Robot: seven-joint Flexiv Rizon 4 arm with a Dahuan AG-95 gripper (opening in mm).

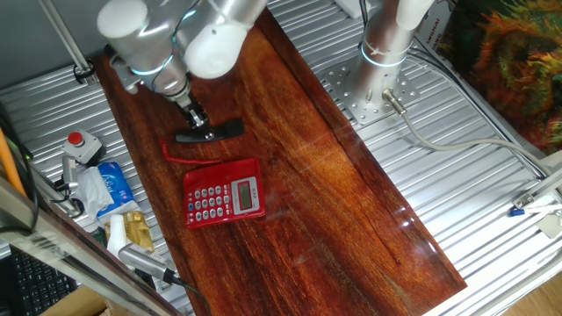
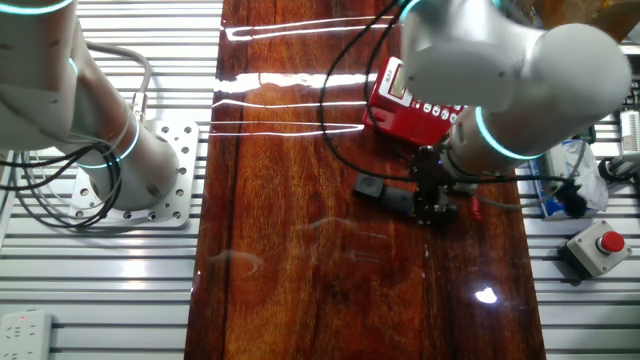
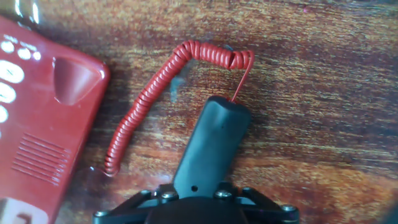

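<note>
A black telephone handset (image 1: 232, 129) lies on the wooden board beside the red telephone base (image 1: 211, 216), apart from it. My gripper (image 1: 202, 130) is down at the middle of the handset. In the wrist view one end of the handset (image 3: 211, 140) reaches out from under the gripper, and a red coiled cord (image 3: 146, 96) runs from that end in a loop toward the base. The gripper's own body hides the fingertips, so whether they press on the handset does not show. From the other side, the handset (image 2: 385, 192) also appears flat on the board.
Left of the board are a red-topped button box (image 1: 82, 147) and a blue-and-white packet (image 1: 112, 186). My own arm's base (image 1: 373, 88) stands on the slatted metal table at right. The board's lower right part (image 1: 351, 237) is clear.
</note>
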